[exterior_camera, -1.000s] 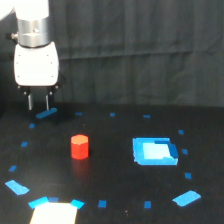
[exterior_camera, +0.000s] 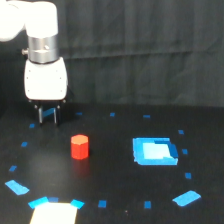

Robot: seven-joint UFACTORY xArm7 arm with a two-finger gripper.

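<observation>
At the back left, my gripper (exterior_camera: 49, 115) points down at the black table, its two dark fingers apart. A small blue piece (exterior_camera: 48, 113) shows in the gap between them; whether it lies behind the fingers or right between them, I cannot tell. A red block with a hexagon-like outline (exterior_camera: 80, 147) sits in front of the gripper and to its right, clear of it. Right of centre rests a shallow blue tray (exterior_camera: 138, 152) with a white area inside.
Blue flat pieces lie at the front left (exterior_camera: 16, 187) and front right (exterior_camera: 186, 198). A pale, orange-edged object (exterior_camera: 53, 214) is cut off by the bottom edge. Small blue marks dot the table. Bare table separates the red block from the tray.
My gripper has come lower and shifted a little to the right, now over the small blue piece at the back left. The red block and the tray have stayed put.
</observation>
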